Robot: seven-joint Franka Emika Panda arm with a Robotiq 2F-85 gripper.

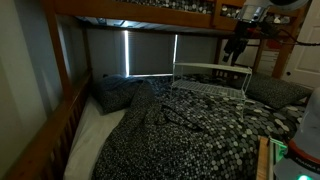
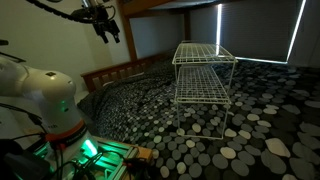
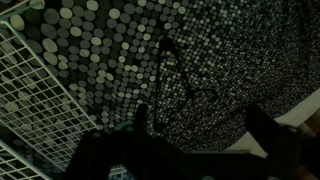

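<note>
My gripper (image 2: pixel 110 37) hangs high above the bed, pointing down; in exterior view 1 the gripper (image 1: pixel 235 52) is at the upper right. Its dark fingers stand well apart at the bottom of the wrist view, one finger (image 3: pixel 268 130) on the right, with nothing visible between them. Below, a thin black clothes hanger (image 3: pixel 158 80) lies on the patterned bedspread (image 3: pixel 110 40). A white wire rack (image 2: pixel 203 85) with two shelves stands on the bed, and part of the rack (image 3: pixel 40 95) fills the wrist view's left side.
The upper bunk (image 1: pixel 150 14) runs overhead, with a wooden side rail (image 1: pixel 55 135) at the left. A pillow (image 1: pixel 113 93) lies at the bed's far end. Much of the bedspread in front of the rack is clear.
</note>
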